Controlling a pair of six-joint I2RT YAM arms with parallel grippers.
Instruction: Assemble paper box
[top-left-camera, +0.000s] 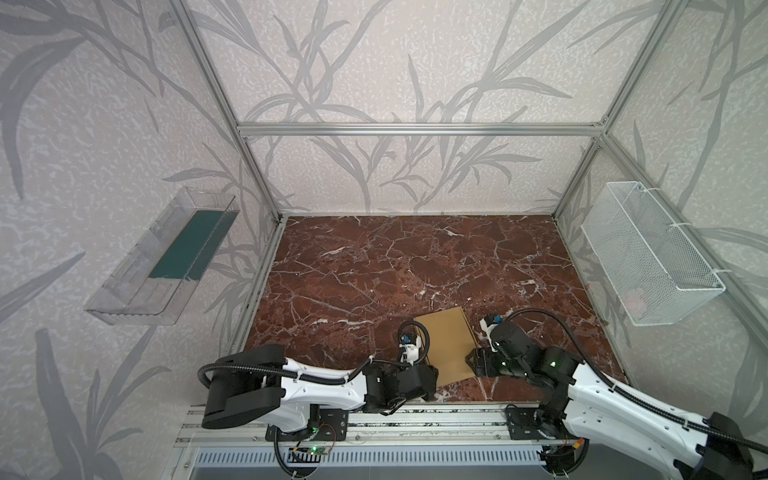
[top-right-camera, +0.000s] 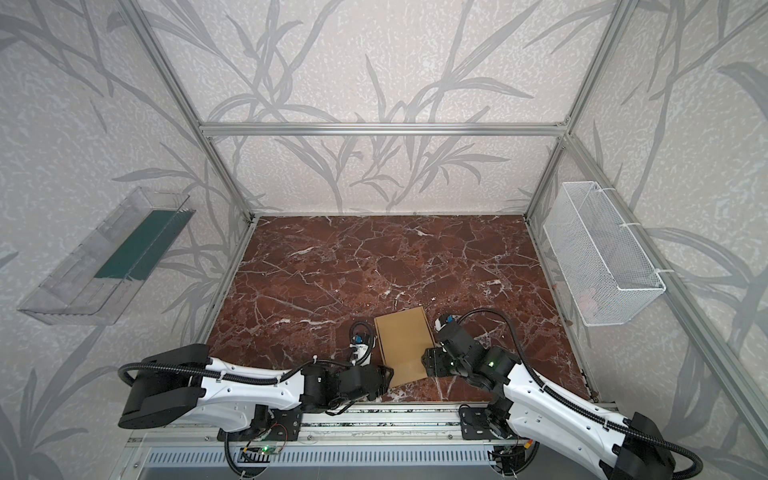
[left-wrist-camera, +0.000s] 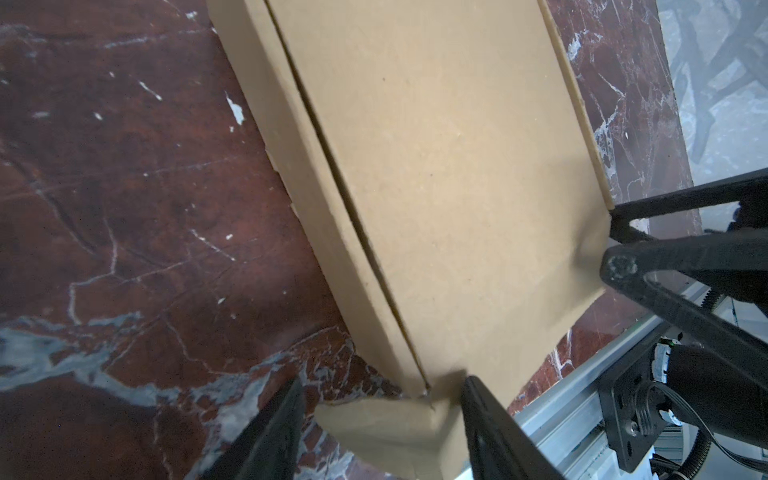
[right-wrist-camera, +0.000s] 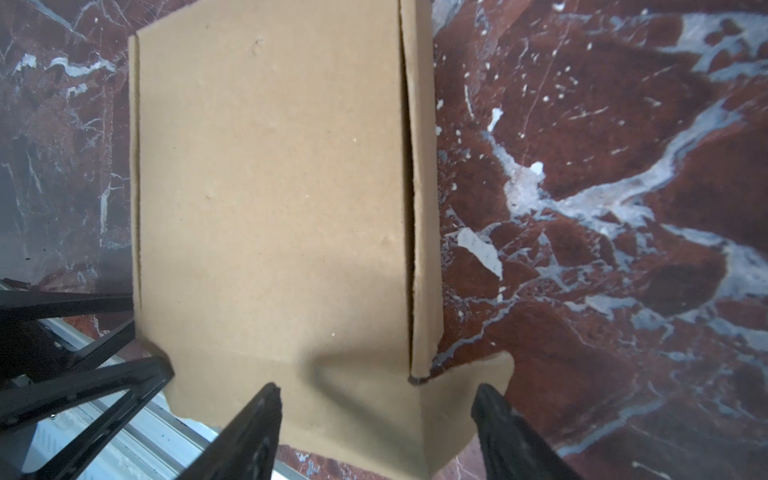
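Observation:
A brown cardboard box (top-left-camera: 448, 340) lies flat and turned at an angle at the table's front, between my two arms. Its lid panel covers the body, and its front end flap bends down toward the camera in both wrist views. At the front left corner, my left gripper stands part open around a folded side tab (left-wrist-camera: 380, 428). My right gripper is part open across the opposite front corner, with the flap and its right tab (right-wrist-camera: 464, 400) between its fingers. Whether the pads touch the cardboard cannot be told.
A white mesh basket (top-left-camera: 652, 252) hangs on the right wall, and a clear bin with a green bottom (top-left-camera: 196, 244) on the left. Behind the box the marble tabletop (top-left-camera: 416, 256) is free. A metal rail (top-left-camera: 472, 412) runs along the front edge.

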